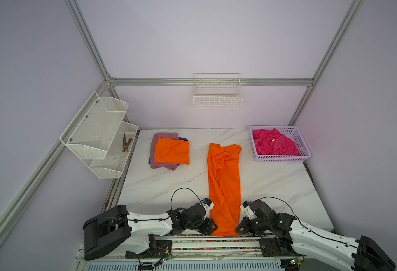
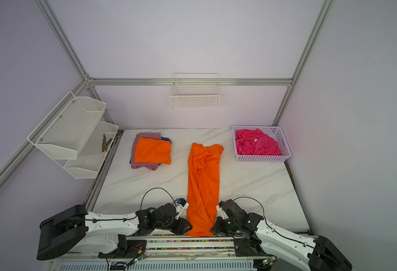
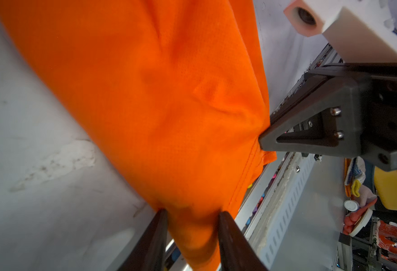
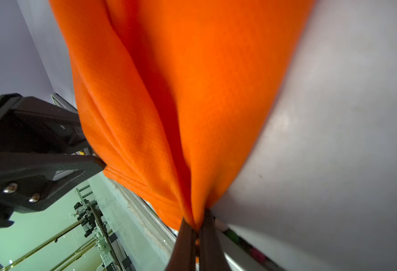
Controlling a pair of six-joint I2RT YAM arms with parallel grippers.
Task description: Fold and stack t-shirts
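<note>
An orange t-shirt (image 1: 224, 180) lies folded lengthwise into a long strip at the table's middle, reaching the front edge. At its near left corner my left gripper is part open, orange cloth (image 3: 176, 126) between its fingers. At the near right corner my right gripper is shut on the gathered hem of the shirt. At back left lies a stack of folded shirts, orange (image 1: 171, 150) on top of mauve (image 1: 160, 167) and blue. A purple basket (image 1: 279, 158) at back right holds pink cloth (image 1: 273, 140).
Mesh shelves (image 1: 96, 128) hang on the left wall and a wire basket (image 1: 217, 101) on the back wall. Bare marble table (image 1: 275, 180) shows either side of the shirt. A metal rail runs along the front edge.
</note>
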